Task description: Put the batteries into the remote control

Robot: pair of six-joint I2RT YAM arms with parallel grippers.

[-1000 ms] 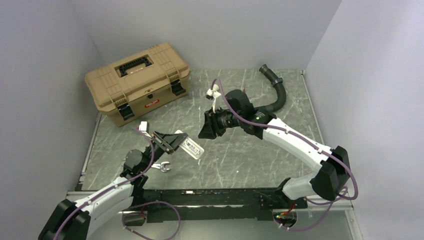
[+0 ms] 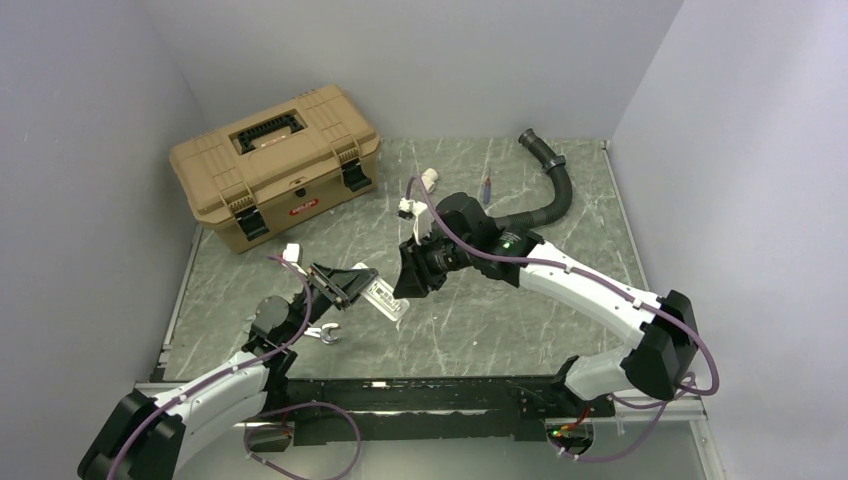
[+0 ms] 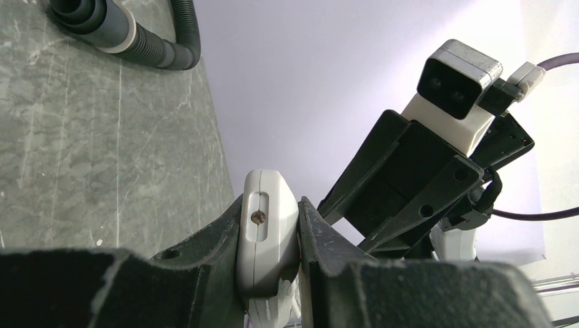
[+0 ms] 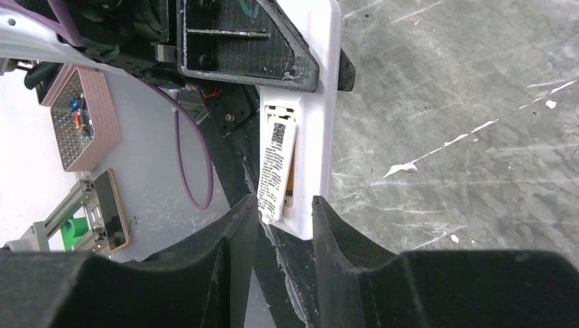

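The white remote control [image 2: 385, 298] is clamped in my left gripper [image 2: 350, 282]; the left wrist view shows its white end [image 3: 268, 225] between the fingers. In the right wrist view the remote [image 4: 313, 157] stands lengthwise with its battery bay exposed, a labelled white battery or insert [image 4: 276, 164] lying in it. My right gripper is part open, its fingertips at the lower end of the remote, nothing visibly held; whether they touch it I cannot tell.
A tan toolbox [image 2: 275, 165] stands at the back left, a black hose [image 2: 555, 185] at the back right. A wrench [image 2: 325, 333] lies near the left arm. The grey marble-patterned table [image 2: 510, 330] is clear at the front right.
My right gripper has moved leftward and down in the top view, closer to the remote. The left gripper and the remote have stayed in place.
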